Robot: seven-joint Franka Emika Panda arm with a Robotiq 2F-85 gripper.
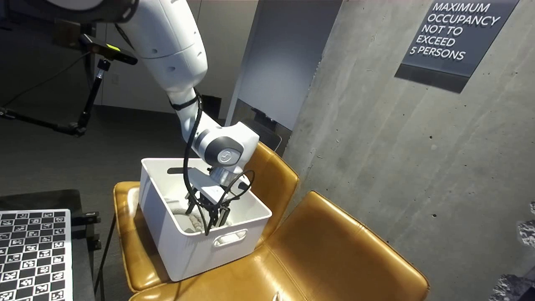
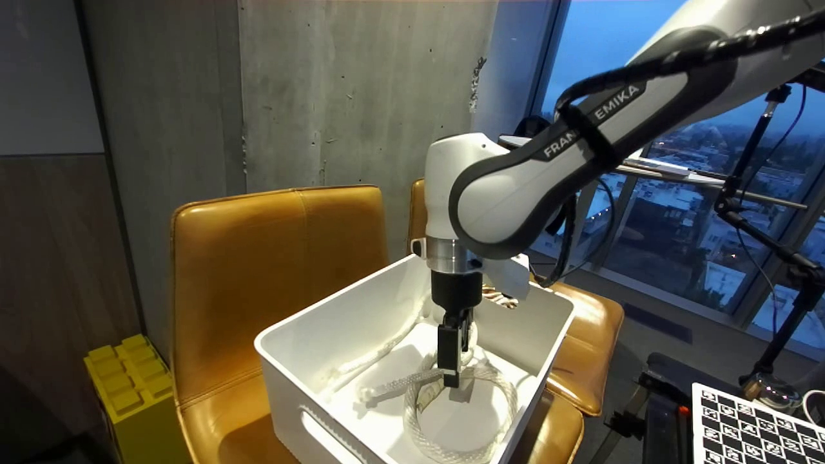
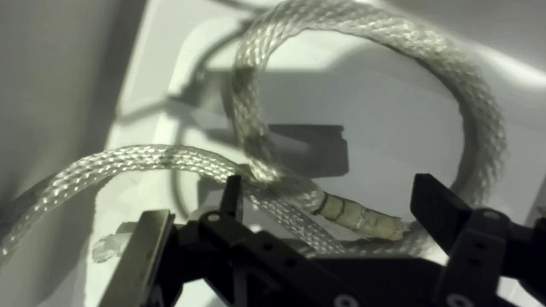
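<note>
A pale braided rope (image 3: 481, 128) lies looped on the floor of the white bin (image 2: 290, 348). One end of it, wrapped in yellowish tape (image 3: 361, 217), shows between my fingers in the wrist view, below them in depth. My gripper is open inside the bin, above the rope, and nothing is held. In exterior view 2 the gripper (image 2: 452, 379) hangs pointing down over the far side of the coil (image 2: 506, 394). From exterior view 1, the bin's front wall and the arm's cables partly hide the gripper (image 1: 210, 220). Whether the fingertips touch the rope I cannot tell.
The bin's walls surround my gripper on every side. The bin stands on tan leather chairs (image 1: 346, 246) by a concrete wall (image 1: 401, 150). A checkerboard (image 1: 35, 251) and a camera on a black stand (image 1: 108, 50) are off to the left in exterior view 1.
</note>
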